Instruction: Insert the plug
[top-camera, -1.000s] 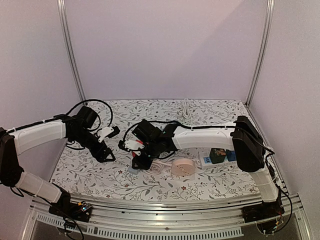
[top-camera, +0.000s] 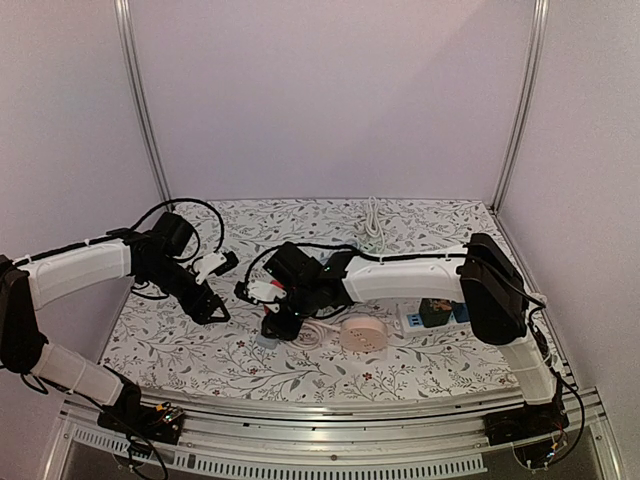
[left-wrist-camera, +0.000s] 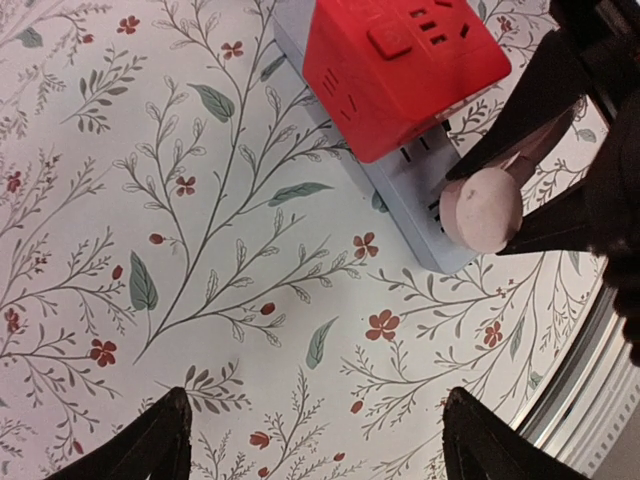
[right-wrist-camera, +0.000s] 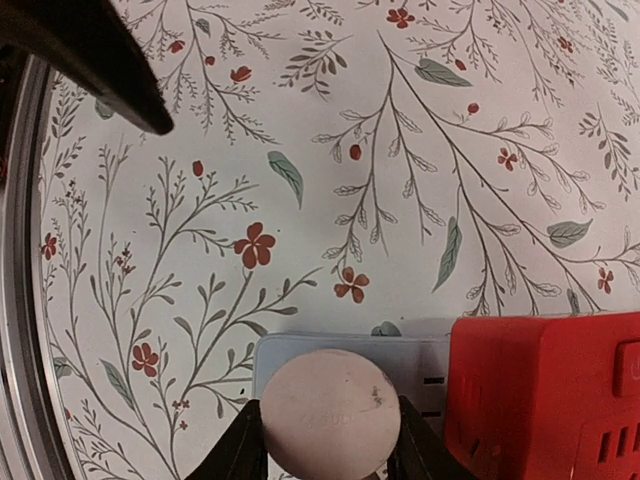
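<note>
In the right wrist view a round pale pink plug (right-wrist-camera: 330, 410) sits between the fingers of my right gripper, which is shut on it. The plug is over the end of a grey power strip (right-wrist-camera: 350, 348); its prongs are hidden, so how deep it sits cannot be seen. From the left wrist view, both right fingers (left-wrist-camera: 520, 115) touch the plug's sides. A red block-shaped adapter (left-wrist-camera: 395, 70) is mounted on the same strip. Off to the left, my left gripper stands open and empty above the table.
A pink round device (top-camera: 363, 334) and a coiled pale cable (top-camera: 310, 335) lie right of the strip. Another power strip (top-camera: 411, 321) with a dark cube adapter (top-camera: 435, 312) is farther right. More cable (top-camera: 372, 222) lies at the back. The front-left table is clear.
The right gripper has shifted very slightly left and toward the front. A pink round device beside it has also moved slightly left. The left arm has stayed still.
</note>
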